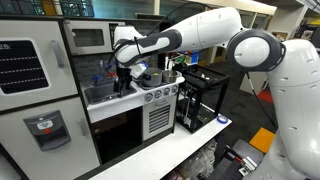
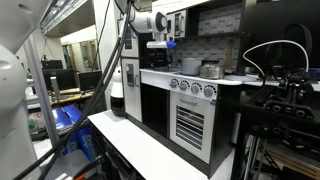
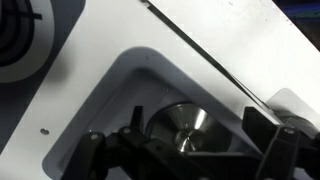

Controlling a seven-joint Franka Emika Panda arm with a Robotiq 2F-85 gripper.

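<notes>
My gripper is over the sink (image 3: 92, 122) of the toy kitchen, with its dark fingers spread apart at the bottom of the wrist view. A round, shiny metal piece (image 3: 188, 124) lies in the basin, showing between and beyond the fingers. Nothing appears held. In exterior view 1 the gripper (image 1: 124, 84) points down at the sink area; in exterior view 2 it is small and far off, near the back of the counter. The fingers and gripper body hide the near part of the basin.
To the right of the sink, a silver pot (image 2: 211, 70) stands on the stove top. Control knobs (image 2: 196, 89) line the counter's front. A burner (image 3: 22, 35) shows in the wrist view's upper left corner. The white table (image 1: 160, 152) in front is largely clear.
</notes>
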